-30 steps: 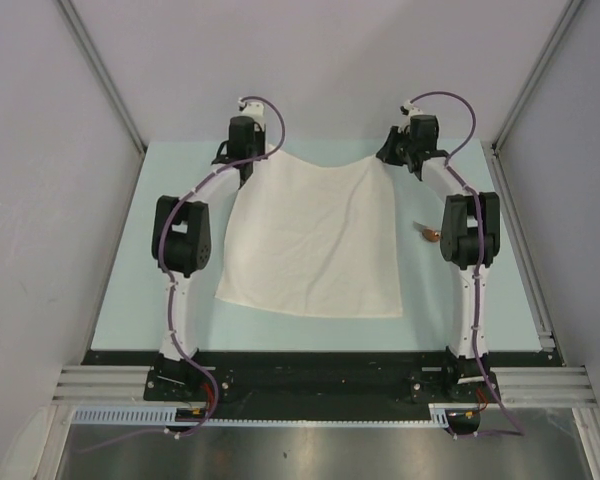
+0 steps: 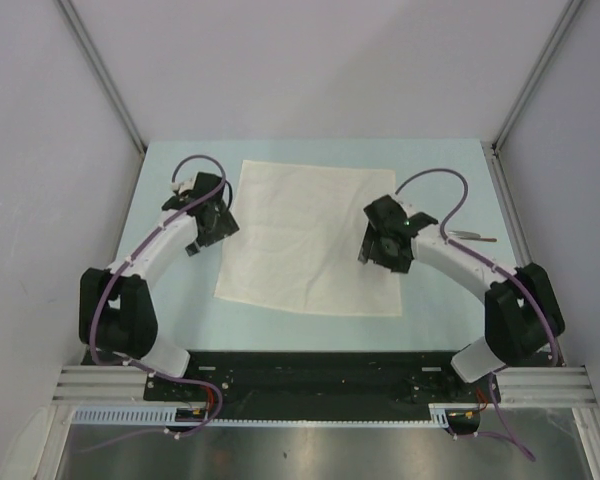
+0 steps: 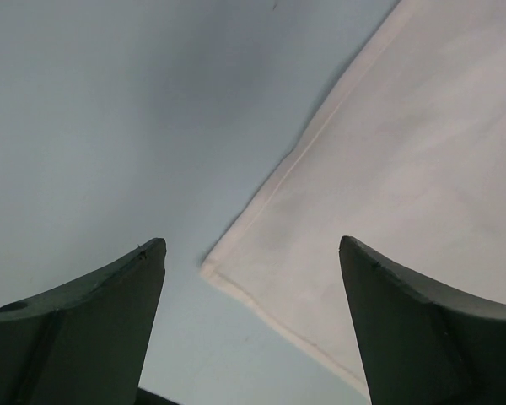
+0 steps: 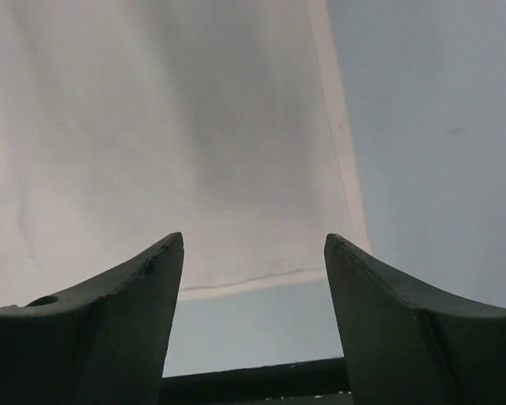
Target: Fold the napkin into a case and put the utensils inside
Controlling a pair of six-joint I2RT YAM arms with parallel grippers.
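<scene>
A cream napkin lies flat on the pale blue table. My left gripper is open above the napkin's left edge; its lower-left corner shows between and beyond the fingers in the left wrist view. My right gripper is open over the napkin's right part, near its lower-right corner. The utensils lie right of the napkin, partly hidden by the right arm in the top view.
The table is clear left of the napkin and along its near side. A dark strip runs along the front edge, with walls at both sides and behind.
Both grippers have moved from the napkin's far corners toward the near side. The far edge, raised at both corners a second ago, now lies flat.
</scene>
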